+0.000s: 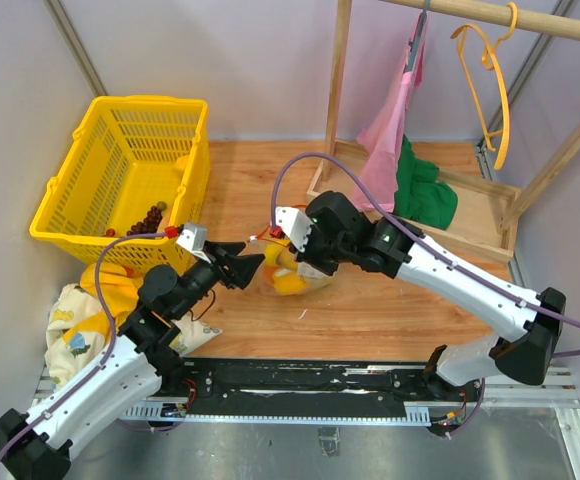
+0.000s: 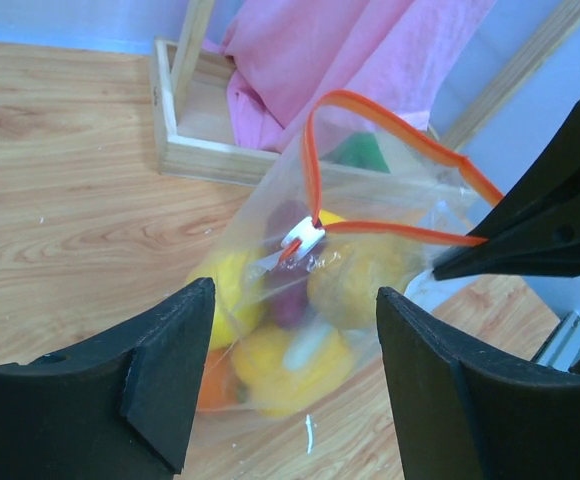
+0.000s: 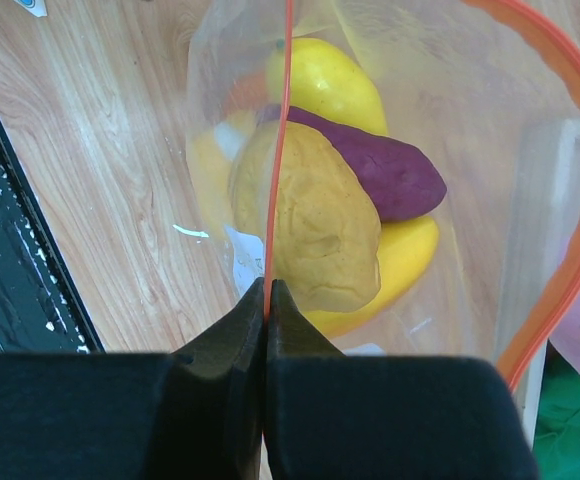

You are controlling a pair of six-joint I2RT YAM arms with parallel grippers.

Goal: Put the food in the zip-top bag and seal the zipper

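Observation:
The clear zip bag [image 1: 288, 280] with orange zipper holds toy food: a yellow pepper [image 3: 325, 80], a purple eggplant [image 3: 390, 175], a tan potato-like piece [image 3: 310, 230] and other yellow pieces. Its mouth gapes in the left wrist view. My right gripper is shut on the bag's rim, with the orange zipper line running into its fingertips. My left gripper stands open in front of the bag, to its left in the top view, with nothing held.
A yellow basket [image 1: 55, 200] with grapes sits back left, cloth bags [image 1: 70, 320] below it. A wooden rack [image 1: 500, 225] with pink and green cloths and a yellow hanger stands back right. Bare tabletop [image 1: 400, 330] lies at front right.

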